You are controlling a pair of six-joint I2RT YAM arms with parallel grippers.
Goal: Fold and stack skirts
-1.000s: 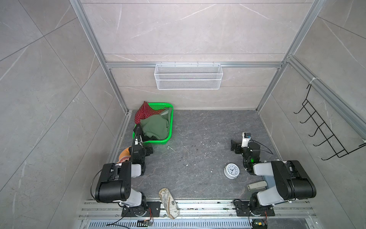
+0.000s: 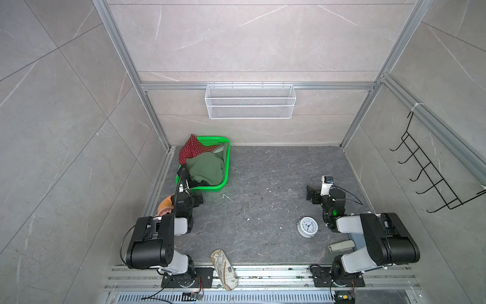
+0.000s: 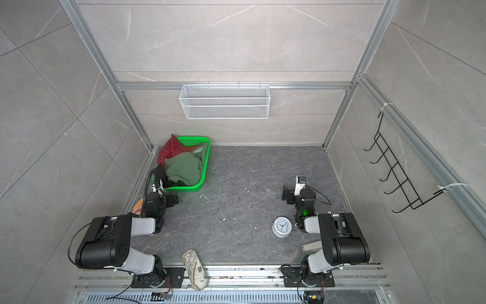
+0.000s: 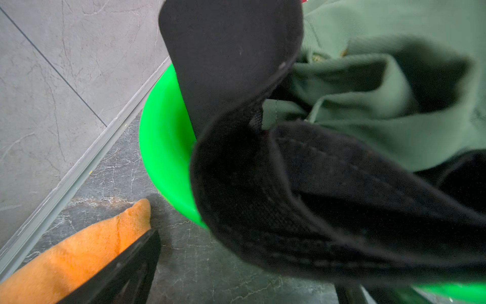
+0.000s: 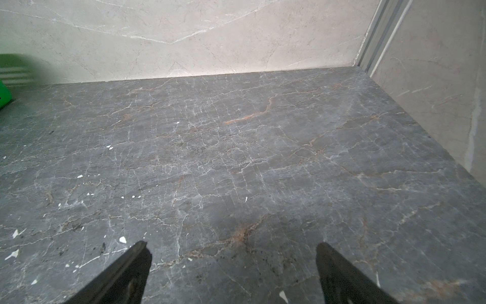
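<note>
The green basket (image 2: 226, 162) stands at the back left, heaped with clothes. A red dotted cloth (image 2: 192, 148) lies at its rear left and a green garment (image 2: 207, 166) fills the middle. Black fabric (image 4: 324, 202) hangs over the near rim, large and close in the left wrist view. My left gripper is open just in front of the basket; the black fabric partly covers its right finger, and I see no grip on cloth. On the right, my right gripper is open over bare table, nothing between its fingers.
An orange cloth item (image 4: 86, 253) lies on the floor left of the basket. A white clock (image 2: 307, 226) and a pale box (image 2: 341, 246) sit near the right arm. A patterned pouch (image 2: 224, 268) rests at the front edge. The table's middle is clear.
</note>
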